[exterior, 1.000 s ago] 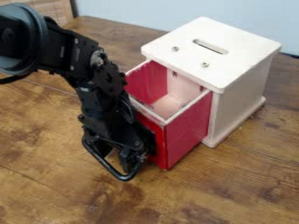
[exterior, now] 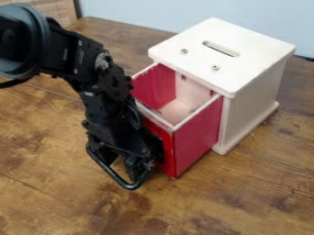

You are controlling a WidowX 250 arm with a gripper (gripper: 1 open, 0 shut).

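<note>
A white wooden box [exterior: 247,84] with a slot in its top stands at the right, with a red drawer [exterior: 194,138] pulled out from its front. The drawer's inside shows pale wood and no loose object that I can make out. My black gripper [exterior: 138,156] is low at the drawer's front face, against it or very close. Its fingers are dark and partly hidden, so I cannot tell whether they are open or shut, or whether they hold anything.
The wooden table [exterior: 61,184] is otherwise clear at the front and right. A pale wall [exterior: 147,11] runs behind the box. The arm fills the upper left.
</note>
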